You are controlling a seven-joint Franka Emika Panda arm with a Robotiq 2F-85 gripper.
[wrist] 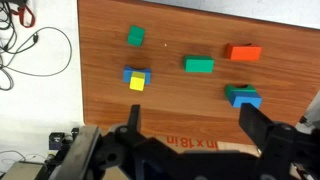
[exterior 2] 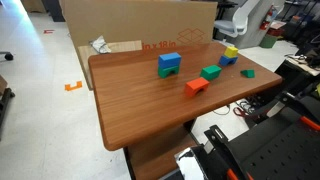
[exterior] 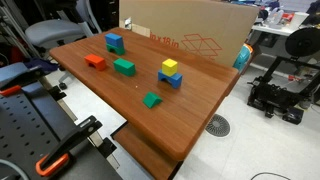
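Seen from above in the wrist view, my gripper is open, its dark fingers wide apart at the bottom edge with nothing between them. Several coloured blocks rest on the brown table [wrist: 180, 100], apart from the gripper. A yellow block [exterior: 170, 65] sits on a blue block [exterior: 175, 80]. At the far left of exterior view 1, a blue block [exterior 2: 169, 60] lies on top of a green one [exterior 2: 165, 73]. Lying singly are a red-orange block [wrist: 243, 52], a green block [wrist: 199, 65] beside it, and another green block [wrist: 136, 36] near the table's edge.
A cardboard panel [exterior: 190, 30] stands along one long side of the table. Black equipment with red parts [exterior: 55, 155] lies beyond the opposite side. Bare table surface surrounds the blocks, and cables [wrist: 30, 45] lie off its edge.
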